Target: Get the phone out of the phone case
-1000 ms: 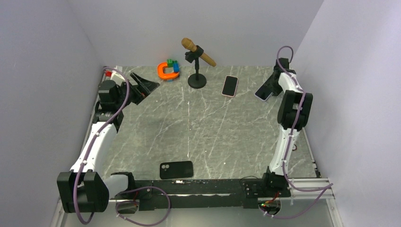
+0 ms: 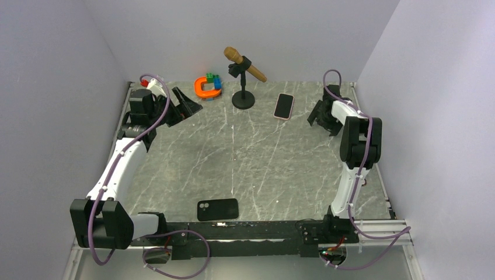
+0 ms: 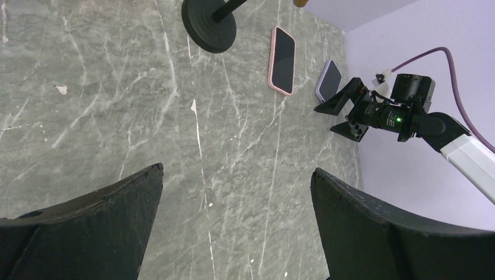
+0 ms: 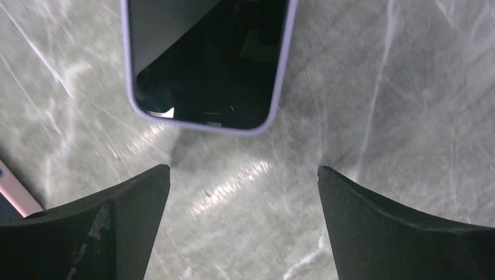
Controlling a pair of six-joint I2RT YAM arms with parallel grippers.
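Observation:
A black phone case lies back side up at the table's front edge, its camera corner showing; whether a phone is inside is hidden. One pink-edged phone rests face up right of the microphone stand. Another, the lilac-edged phone, lies face up at the far right; the right arm covers it from above. My right gripper is open just short of that phone's near end, with bare tabletop between its fingers. Far from the case, my left gripper hangs open and empty over the back left of the table.
A microphone stand with a brown microphone rises at the back middle. Beside it sit an orange toy piece and coloured blocks. Grey walls close in on the sides and back. The table's middle is clear.
My right gripper came forward from the back right corner and now covers the lilac-edged phone in the top view. The left one swung right. The phones and case stayed put.

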